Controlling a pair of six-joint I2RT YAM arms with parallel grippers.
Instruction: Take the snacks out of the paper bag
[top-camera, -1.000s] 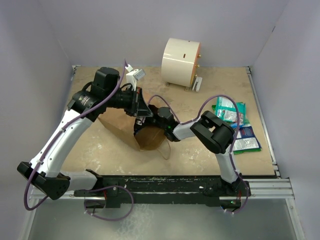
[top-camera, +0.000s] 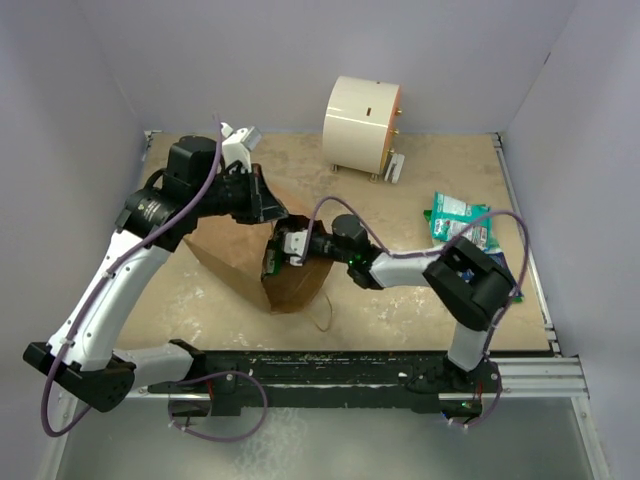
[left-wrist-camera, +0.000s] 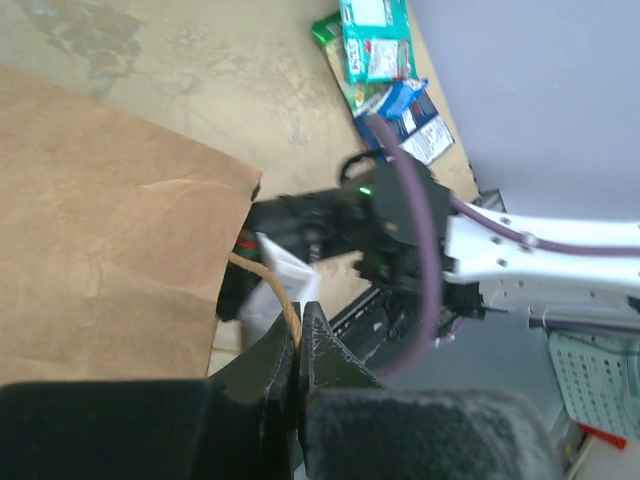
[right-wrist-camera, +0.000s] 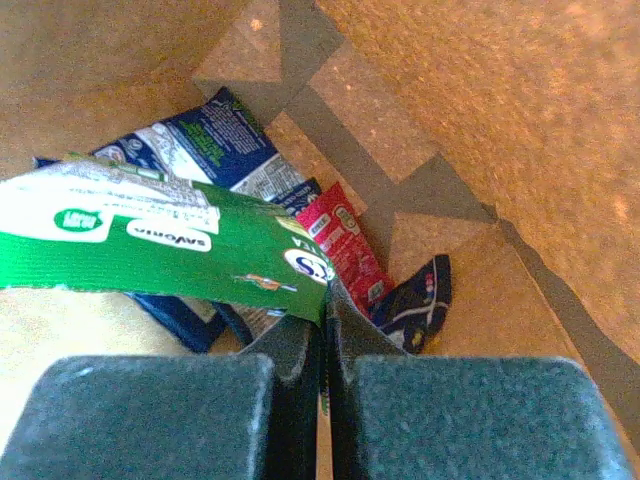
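Note:
The brown paper bag lies tilted on the table, its mouth facing right. At the bag's upper edge is my left gripper, shut on the thin twisted handle. My right gripper is shut on one end of a green snack packet, at the bag's mouth in the top view. Deeper in the bag, the right wrist view shows a blue packet, a red packet and a dark packet.
Several snack packets, among them a teal packet, lie at the table's right side, partly behind the right arm. A cream drum-shaped box stands at the back. Bare tabletop shows in front of the right arm.
My right gripper has drawn back a little to the right, the green packet now showing in it. The left gripper has shifted slightly left, still gripping the handle.

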